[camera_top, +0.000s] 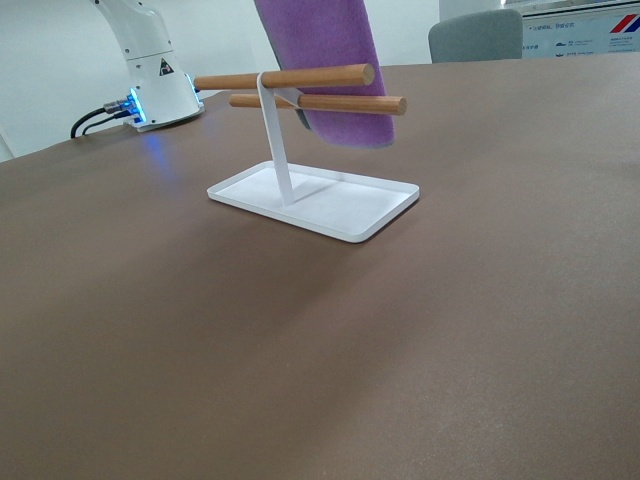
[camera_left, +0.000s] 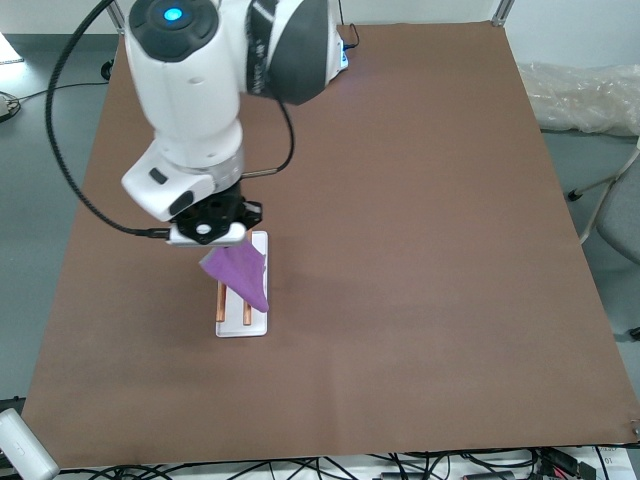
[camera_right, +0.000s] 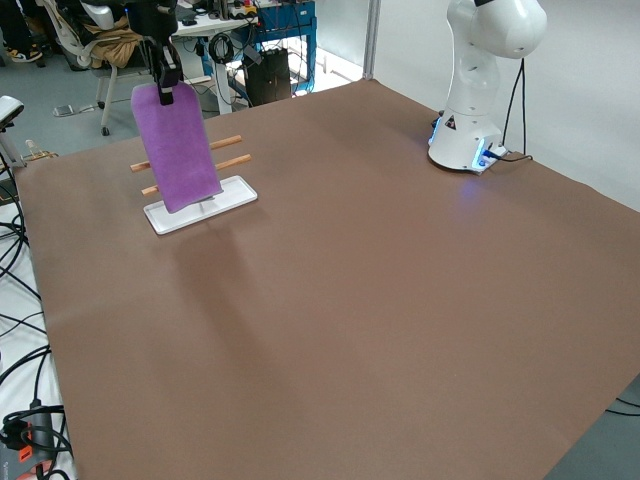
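Note:
A purple cloth (camera_left: 236, 270) (camera_top: 325, 50) (camera_right: 175, 150) hangs from my gripper (camera_right: 165, 92), which is shut on its top edge; in the left view my wrist hides the fingers. The cloth is directly over a white rack with two wooden rods (camera_top: 315, 77) on a white tray (camera_left: 255, 322) (camera_top: 360, 210) (camera_right: 225, 196). In the top view its lower end hangs at about the rods' height and a little below, behind the front rod. Whether it touches the rods I cannot tell.
The brown table (camera_left: 420, 260) is otherwise clear. My own white arm (camera_right: 465, 130) stands at the table's edge. Cables lie along the table's outer side, and a grey chair (camera_left: 615, 210) is beside it.

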